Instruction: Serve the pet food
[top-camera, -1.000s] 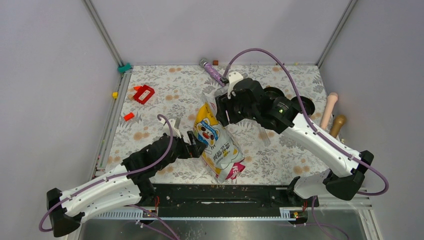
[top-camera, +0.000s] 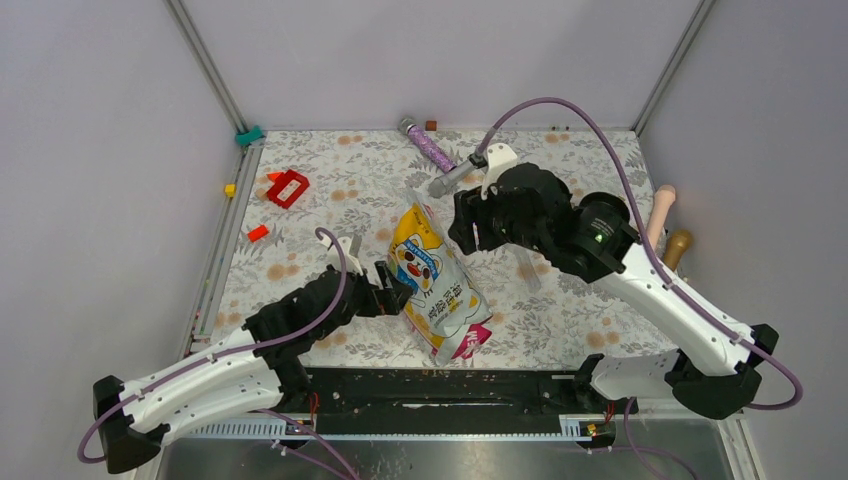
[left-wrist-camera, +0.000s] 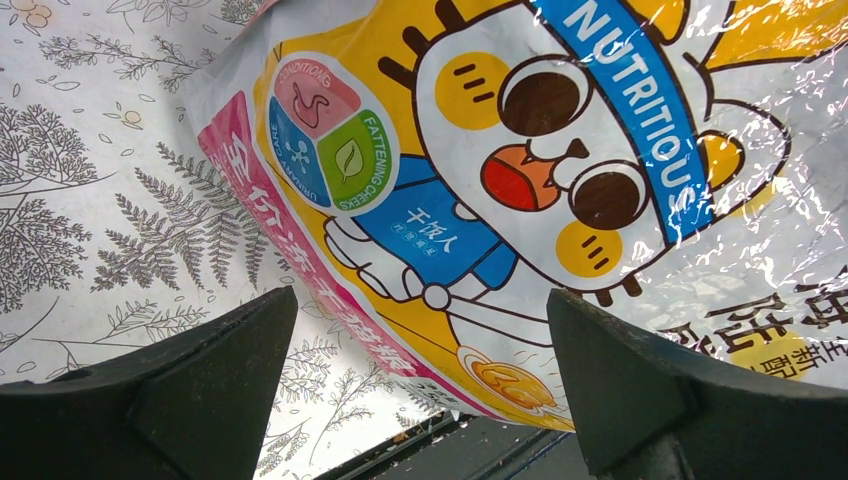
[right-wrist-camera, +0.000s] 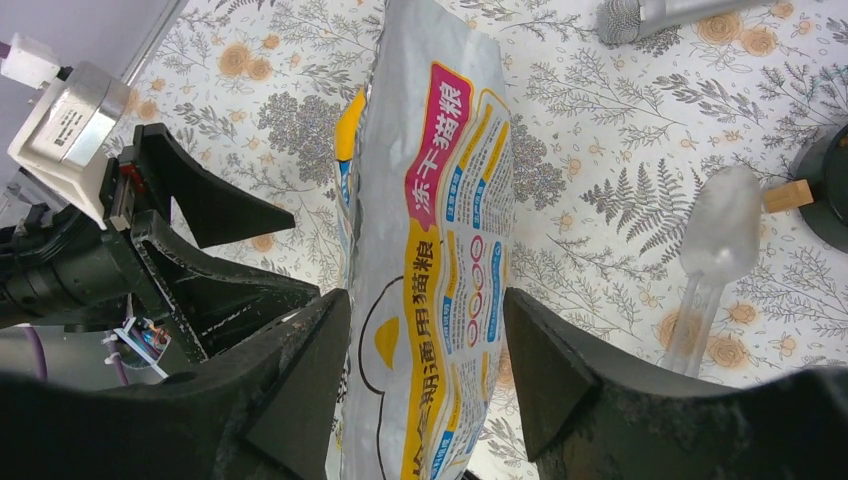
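Note:
The yellow-and-white pet food bag (top-camera: 435, 285) is on the table between my two grippers, a cartoon face on its front. Beside that printed front, in the top view, my left gripper (top-camera: 398, 290) is open; its spread fingers (left-wrist-camera: 200, 370) have the bag beyond them in the left wrist view. My right gripper (top-camera: 463, 222) is also open, over the table just right of the bag's far end. The right wrist view shows the bag's grey side panel (right-wrist-camera: 430, 230) beyond its parted fingers (right-wrist-camera: 560, 370). A clear scoop (right-wrist-camera: 722, 235) lies to the bag's right.
Beneath the right arm a black bowl (top-camera: 606, 207) partly shows. A purple microphone (top-camera: 430, 147) and a grey one (top-camera: 453, 180) lie at the back. Red pieces (top-camera: 288, 188) are at left, wooden handles (top-camera: 660, 212) at the right edge. The left-back table is mostly clear.
The left arm and the bag look unmoved.

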